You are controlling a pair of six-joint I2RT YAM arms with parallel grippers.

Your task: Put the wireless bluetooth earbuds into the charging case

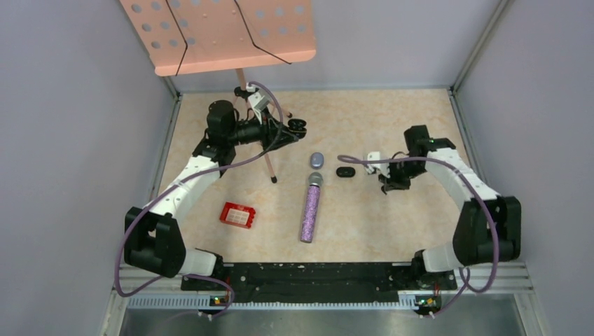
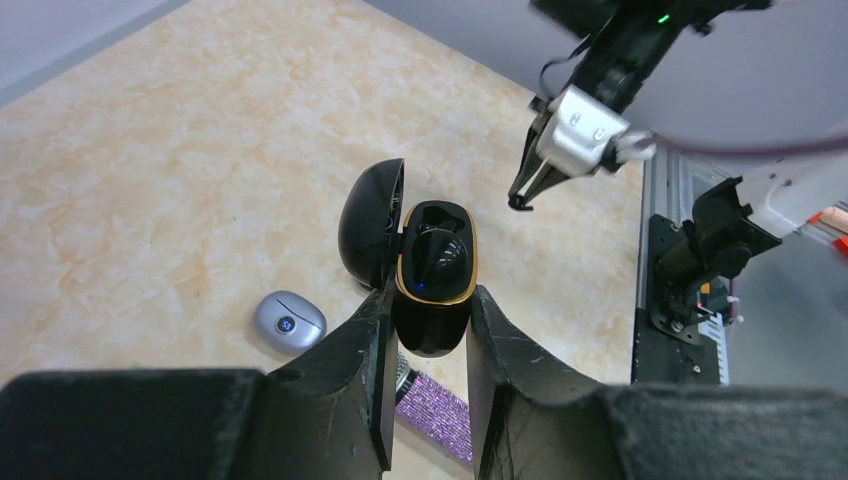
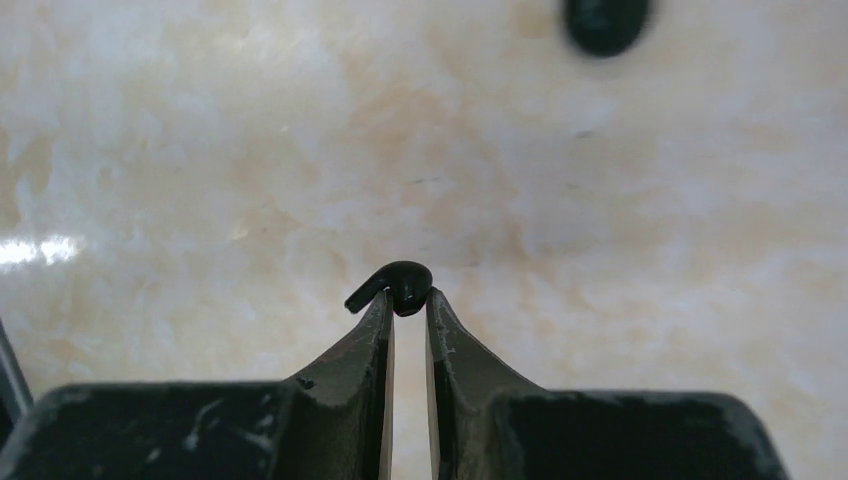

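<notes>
My left gripper is shut on a black charging case point(image 1: 297, 127), held raised with its lid point(image 2: 368, 220) open and its gold-rimmed inside facing up; a dark rounded piece shows within. My right gripper is shut on a small black earbud point(image 3: 405, 283), held at the fingertips over the right part of the table. In the top view, a black oval object point(image 1: 345, 171) lies on the table between the grippers, left of the right one.
A small grey case point(image 1: 316, 160) and a purple glittery microphone point(image 1: 310, 210) lie mid-table, a red tray point(image 1: 237, 214) at lower left. A pink stand point(image 1: 240, 75) rises behind the left arm. The upper right of the table is clear.
</notes>
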